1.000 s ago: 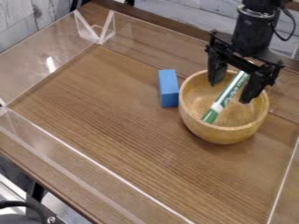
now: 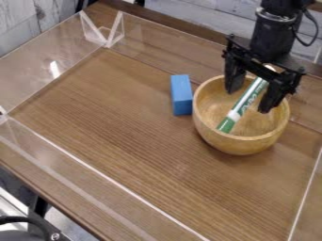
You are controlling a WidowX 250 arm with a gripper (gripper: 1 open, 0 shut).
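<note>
A black gripper [image 2: 262,68] hangs over a round tan bowl [image 2: 221,137] at the right, its fingers spread open on either side. A white-and-green elongated object [image 2: 234,117] lies slanted in the bowl, its upper end partly under the gripper. A blue block [image 2: 182,95] lies on the wooden table just left of the bowl.
The wooden table [image 2: 113,160] is clear across its left and front. Clear panels stand along the left and back edges. A black part [image 2: 25,226] shows at the bottom left corner.
The gripper has shifted very slightly; the bowl, the object in it and the blue block look unchanged.
</note>
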